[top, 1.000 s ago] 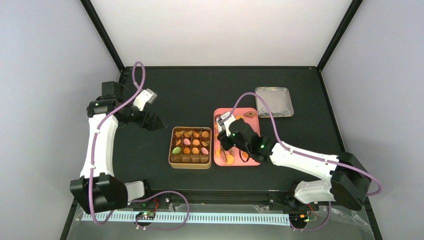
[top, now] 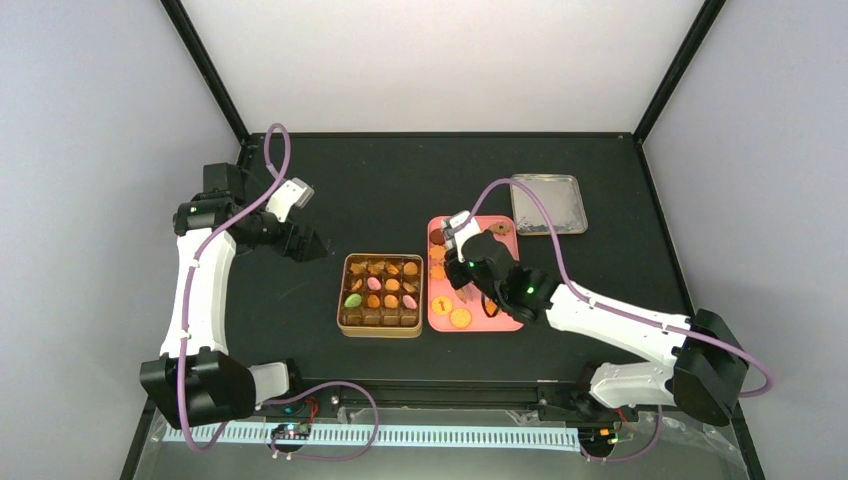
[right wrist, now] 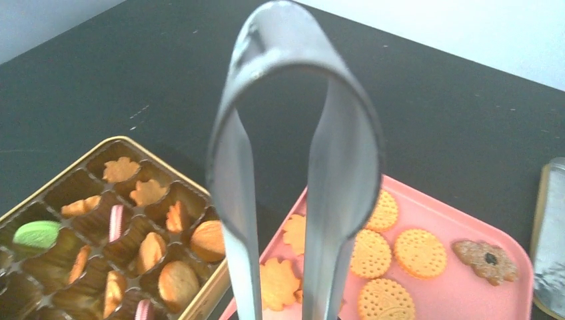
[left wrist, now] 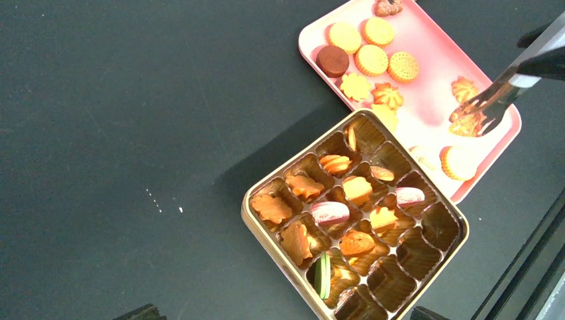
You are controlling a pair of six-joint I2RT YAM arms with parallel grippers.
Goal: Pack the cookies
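The gold box (top: 380, 331) stands mid-table, its compartments partly filled with cookies and macarons, including a green macaron (left wrist: 322, 275). Several empty compartments (left wrist: 418, 253) show on its near side. To its right lies the pink tray (top: 505, 325) of loose cookies. Metal tongs (right wrist: 326, 167) sit between the black fingers of my right gripper, which is open by its spacing. The tongs' tips are over the tray by a brown-orange cookie (left wrist: 464, 127); whether they touch it, I cannot tell. My left gripper (top: 318, 246) hangs open and empty, up and left of the box.
A silver tray (top: 548, 205) lies behind and right of the pink tray. Round biscuits (right wrist: 420, 253) and a brown cookie (right wrist: 485, 261) rest on the pink tray's far part. Bare black table extends behind and left of the box.
My right gripper has shifted slightly right and back over the pink tray, baring a round cookie near the tray's front left. The left arm and the box have stayed still.
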